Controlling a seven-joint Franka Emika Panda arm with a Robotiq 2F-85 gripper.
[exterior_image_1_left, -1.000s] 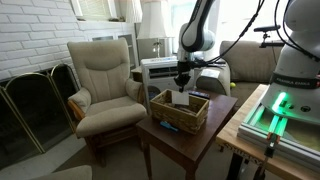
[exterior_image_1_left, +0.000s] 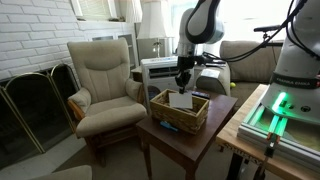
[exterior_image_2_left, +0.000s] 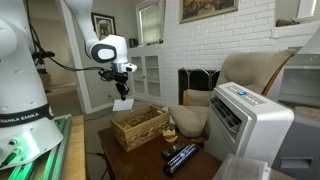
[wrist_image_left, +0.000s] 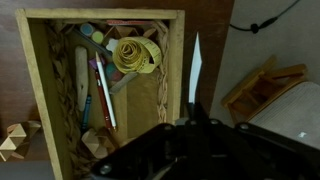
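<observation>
My gripper (exterior_image_2_left: 122, 93) is shut on a thin white sheet, perhaps paper or card (exterior_image_2_left: 123, 104), which hangs below the fingers. In exterior view 1 the sheet (exterior_image_1_left: 180, 100) shows in front of and above the wicker basket (exterior_image_1_left: 178, 122). Seen nearly edge-on in the wrist view, the sheet (wrist_image_left: 195, 70) sticks out from my fingertips, just right of the basket's wooden rim (wrist_image_left: 175, 70). Inside the basket lie a yellow coiled tape (wrist_image_left: 131, 54), several pens and sticks, and wooden pieces (wrist_image_left: 98, 142).
The basket stands on a dark wooden table (exterior_image_2_left: 140, 160). A dark object with a blue end (exterior_image_2_left: 180, 158) and a small wooden figure (exterior_image_2_left: 168, 133) are beside it. More faceted wood (wrist_image_left: 18, 140) lies left of the basket. A white appliance (exterior_image_2_left: 245, 120) and an armchair (exterior_image_1_left: 105, 85) stand nearby.
The arm has shifted slightly, toward the right at the wrist in exterior view 1. The white sheet stays in the gripper and has tilted a little; the basket has not moved.
</observation>
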